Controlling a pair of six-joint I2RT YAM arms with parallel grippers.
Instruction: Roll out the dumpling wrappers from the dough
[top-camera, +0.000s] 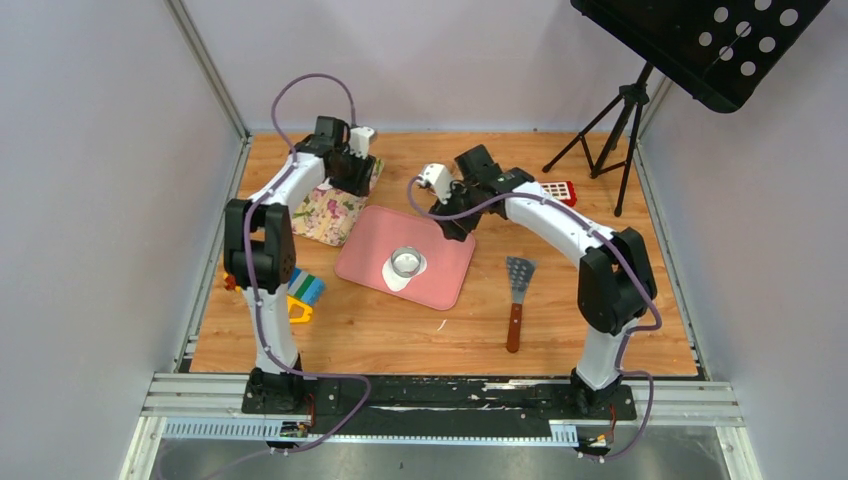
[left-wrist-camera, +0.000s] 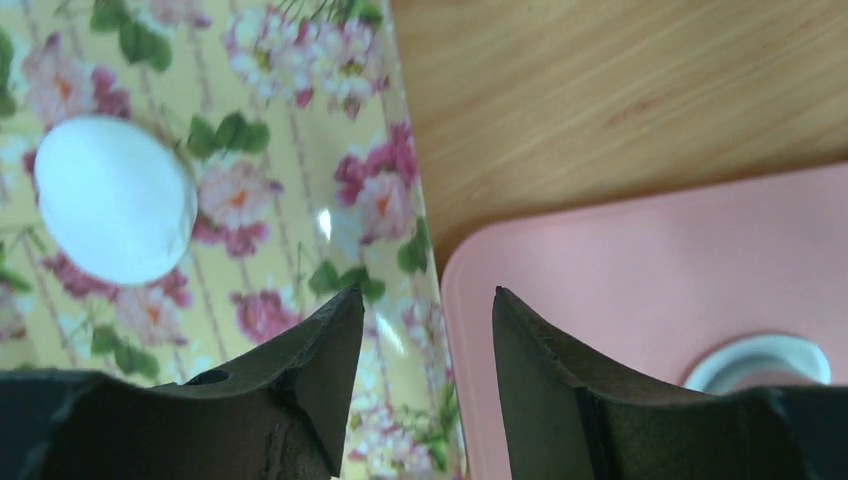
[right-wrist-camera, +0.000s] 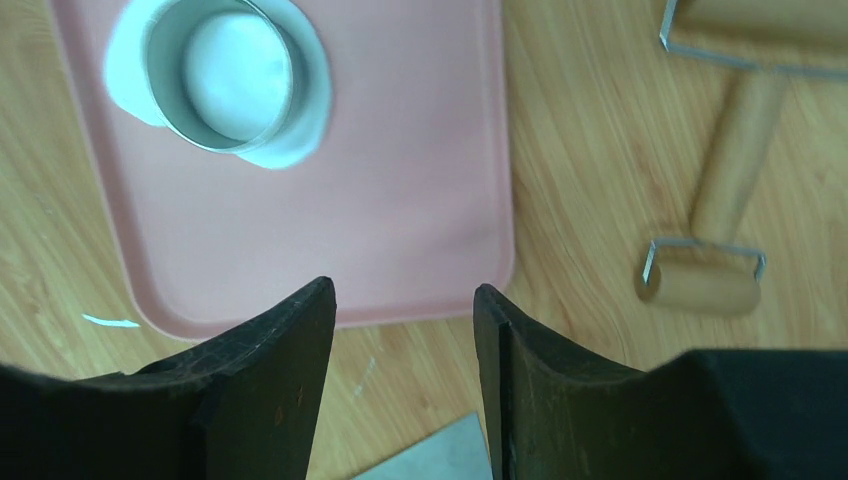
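My left gripper stands open over the floral mat (left-wrist-camera: 240, 190), where a round white wrapper (left-wrist-camera: 115, 200) lies left of the fingers. A metal ring cutter (top-camera: 406, 262) sits on white flattened dough (top-camera: 395, 280) on the pink tray (top-camera: 365, 250). My right gripper hangs open above the tray's right part, nothing between its fingers. The right wrist view shows wooden rollers (right-wrist-camera: 700, 290) and a wooden piece (right-wrist-camera: 735, 155) on the table beside the tray.
A spatula (top-camera: 516, 320) lies right of the tray, a red holder (top-camera: 565, 192) and a black stand (top-camera: 630, 100) behind it. Blue and yellow tools (top-camera: 305, 287) lie at left. The front middle table is clear.
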